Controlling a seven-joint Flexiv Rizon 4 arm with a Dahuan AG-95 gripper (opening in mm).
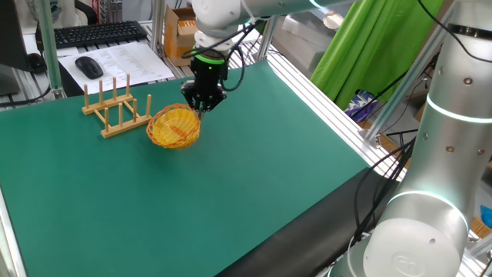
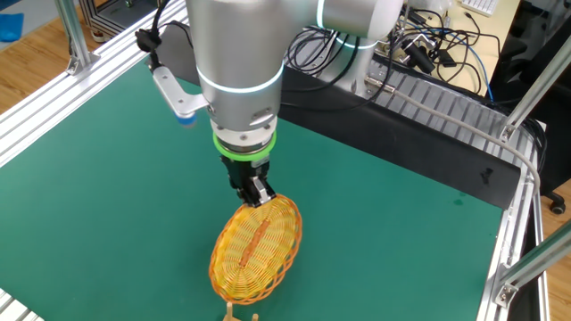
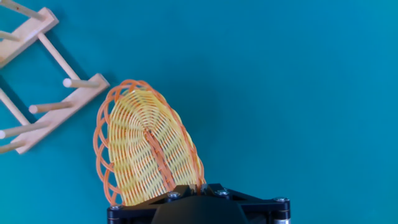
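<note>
A yellow wicker basket (image 1: 174,128) with an orange braided rim and an orange strip across its bottom hangs at my gripper (image 1: 201,112). In exterior view 2 the fingers of my gripper (image 2: 260,198) meet the far rim of the basket (image 2: 257,250). From the wrist, the basket (image 3: 146,149) reaches up and left from my gripper, whose fingers look closed on its rim. The basket is tilted and appears to be just above the table. Its gripped edge is partly hidden by the fingers.
Left of the basket stands a wooden peg rack (image 1: 117,114), close to its rim. The green table (image 1: 254,185) is clear to the right and in front. A mouse (image 1: 89,68) and a keyboard (image 1: 94,34) lie beyond the far edge.
</note>
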